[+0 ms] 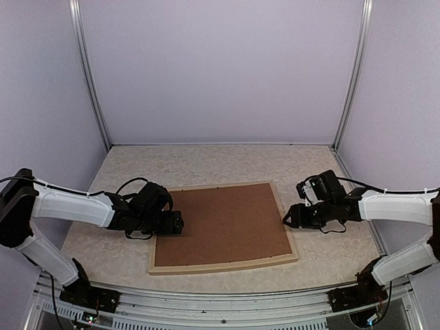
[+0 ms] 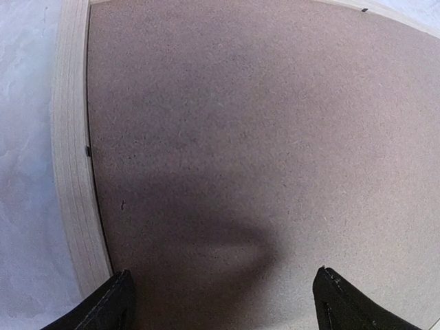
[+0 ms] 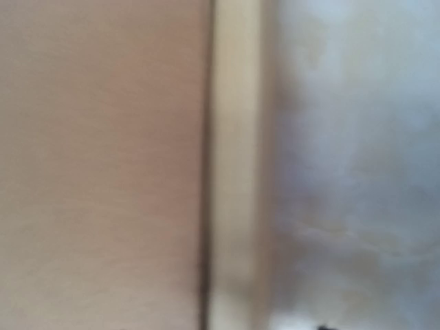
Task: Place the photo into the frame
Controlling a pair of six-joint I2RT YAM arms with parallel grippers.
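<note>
The wooden frame (image 1: 223,267) lies flat on the table with a brown backing board (image 1: 223,223) within its borders. No photo can be made out in any view. Over the frame's left side is my left gripper (image 1: 177,222); in the left wrist view its fingers (image 2: 110,302) stand wide apart, open, with only brown board visible between them. My right gripper (image 1: 291,217) hovers at the frame's right border. The right wrist view is blurred, showing the light right border (image 3: 235,165) and just a dark speck at the bottom, so its fingers are hidden.
Small dark clips (image 2: 89,151) sit along the inner edge of the frame. The pale tabletop (image 1: 220,163) is clear behind the frame, and also to its right beyond the right arm. White walls (image 1: 220,75) enclose the back and sides.
</note>
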